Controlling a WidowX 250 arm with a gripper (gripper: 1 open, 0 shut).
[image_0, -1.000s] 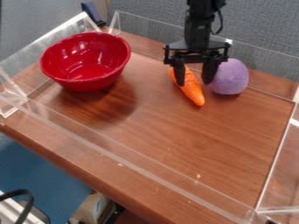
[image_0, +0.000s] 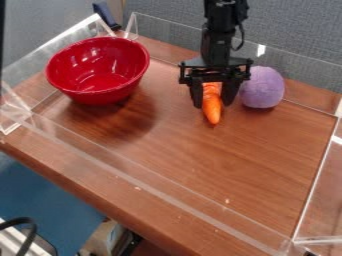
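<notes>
The black gripper (image_0: 211, 84) is low at the back centre of the table, its fingers down on either side of an orange carrot (image_0: 213, 111) that lies pointing toward the front. Whether the fingers are closed on the carrot cannot be told. A purple round object (image_0: 265, 88) sits just right of the gripper, and a red bowl (image_0: 98, 70) stands at the back left.
Clear plastic walls border the wooden table (image_0: 187, 185). Its middle and front are bare. Cables and some hardware show beyond the front left edge.
The gripper has moved down and slightly left onto the carrot, which has turned, its tip swinging left, and now shows between the fingers.
</notes>
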